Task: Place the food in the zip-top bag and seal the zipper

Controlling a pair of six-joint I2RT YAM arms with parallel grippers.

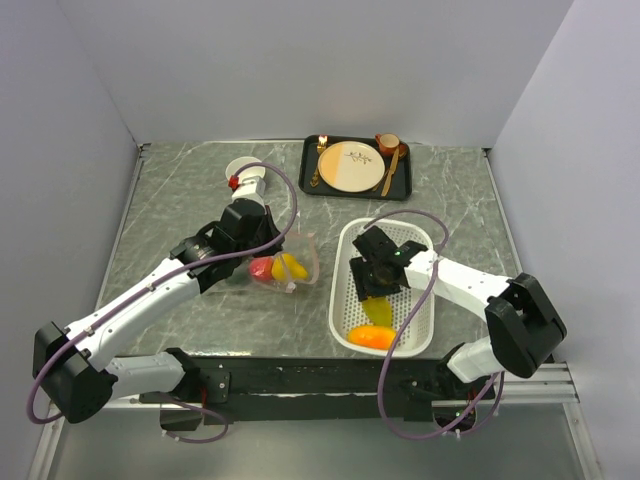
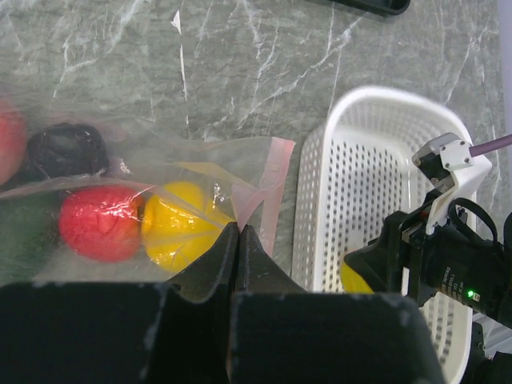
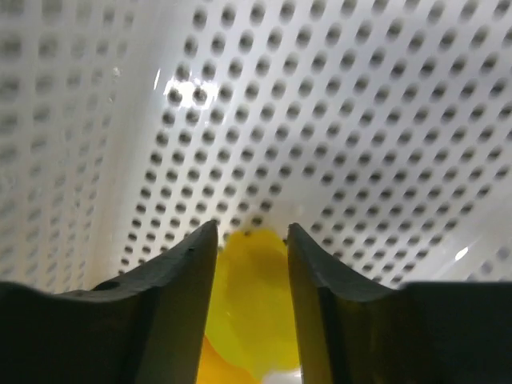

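Observation:
A clear zip bag (image 2: 268, 160) holds a red fruit (image 2: 101, 222), a yellow food (image 2: 181, 220) and dark items. My left gripper is shut at its mouth edge; whether film is between the tips is unclear. My right gripper is down in the white perforated basket (image 1: 340, 250), fingers apart on either side of a yellow food (image 3: 258, 312); contact is unclear. An orange elongated food (image 1: 371, 336) lies at the basket's front.
A black tray (image 1: 310, 185) with a plate, cutlery and cup stands at the back. A white bowl (image 1: 238, 166) is behind my left arm. Free counter lies at the left.

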